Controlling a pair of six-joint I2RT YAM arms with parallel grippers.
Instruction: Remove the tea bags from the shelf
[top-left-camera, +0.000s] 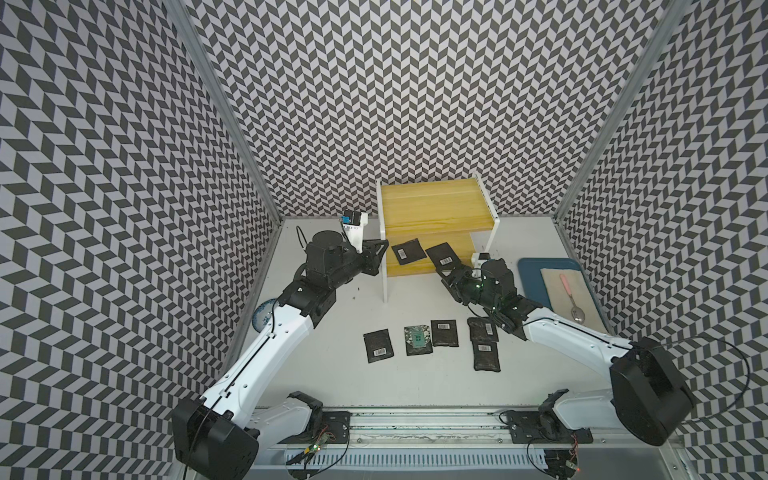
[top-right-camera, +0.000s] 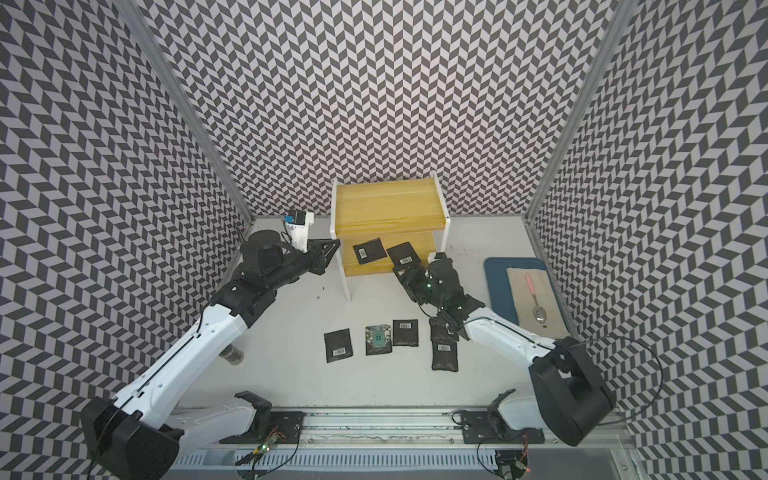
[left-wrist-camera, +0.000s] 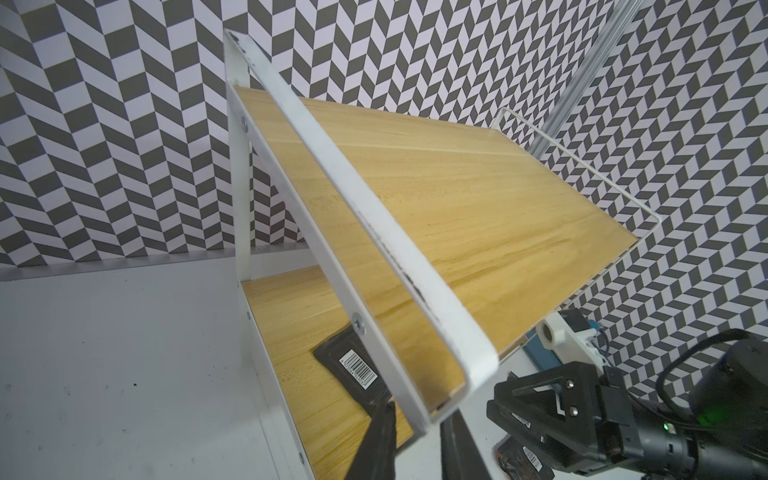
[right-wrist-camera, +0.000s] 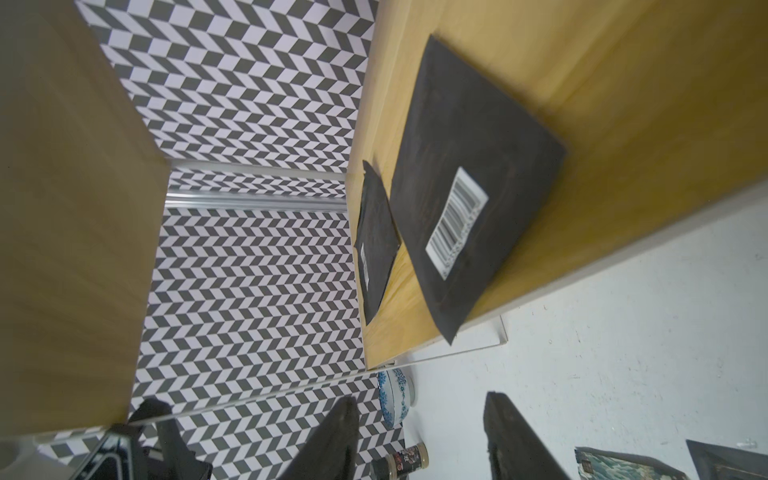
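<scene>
Two black tea bags with barcode labels lie on the lower board of the wooden shelf (top-left-camera: 438, 200): the left tea bag (top-left-camera: 409, 251) and the right tea bag (top-left-camera: 441, 255), whose corner reaches the front edge. In the right wrist view the right tea bag (right-wrist-camera: 472, 176) is nearer, and the left tea bag (right-wrist-camera: 375, 244) lies beyond it. My right gripper stands partly open in front of the board, nothing between its fingers. My left gripper is shut on the white shelf frame (left-wrist-camera: 376, 216) at its front left corner.
Several tea bags lie on the table before the shelf, among them a black tea bag (top-left-camera: 378, 345) and a patterned green one (top-left-camera: 417, 340). At right is a blue tray (top-left-camera: 532, 276) with a cloth and spoon (top-left-camera: 574, 308). Free table lies in front.
</scene>
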